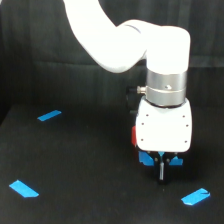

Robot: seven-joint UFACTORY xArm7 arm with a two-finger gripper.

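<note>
My gripper [162, 170] points down over the dark table at the right of the camera view. Its dark fingers are small and hard to make out, so whether they stand open or shut cannot be told. Behind the white gripper body a blue patch [176, 161] shows on both sides of the fingers. A small red patch [134, 135] peeks out at the body's left edge. Most of whatever these patches belong to is hidden, and contact with the fingers cannot be judged.
Blue tape strips lie on the dark table at the back left [49, 115], front left [23, 188] and front right [195, 197]. A black curtain hangs behind. The table's left and middle are otherwise clear.
</note>
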